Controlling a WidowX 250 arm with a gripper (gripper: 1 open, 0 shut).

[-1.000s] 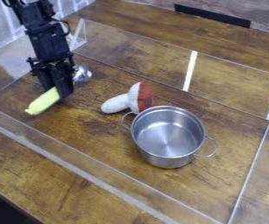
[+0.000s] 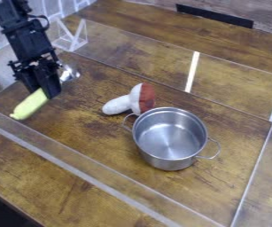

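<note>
My black gripper is at the left of the camera view, shut on a pale yellow-green elongated object, which hangs tilted below it toward the lower left. A steel pot with two side handles stands at the right of centre. Between them lies a white object with a red part, apart from the gripper. The object's small shiny metal end sticks out just to the right of the gripper, partly hidden.
The wooden table has clear wall-like panels along its sides. The back right and the front of the table are mostly clear.
The gripper has moved a little left with the pale green object. The pot and the white-and-red object have not moved.
</note>
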